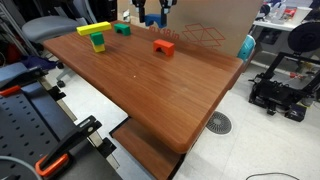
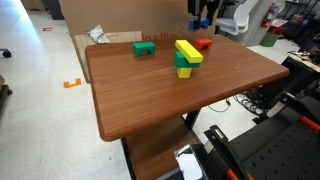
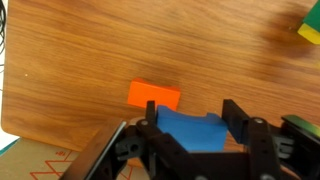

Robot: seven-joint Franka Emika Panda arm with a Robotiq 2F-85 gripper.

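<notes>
A blue block (image 3: 192, 130) is held between the fingers of my gripper, which is shut on it. In exterior view 1 the blue block (image 1: 153, 20) hangs above the far side of the wooden table (image 1: 165, 90). An orange-red arch-shaped block (image 1: 163, 47) rests on the table, just below and right of it in that view. From the wrist, the orange-red block (image 3: 154, 95) appears beside the blue one, up and to the left, partly behind a fingertip. In exterior view 2 the blue block (image 2: 197, 24) is seen above the orange-red block (image 2: 204, 44).
A stack topped by a long yellow block (image 2: 188, 50) stands on the table, with green and yellow pieces beneath. A separate green block (image 2: 144, 47) lies nearby. A cardboard panel (image 1: 215, 22) rises along the far edge. Much of the table is clear.
</notes>
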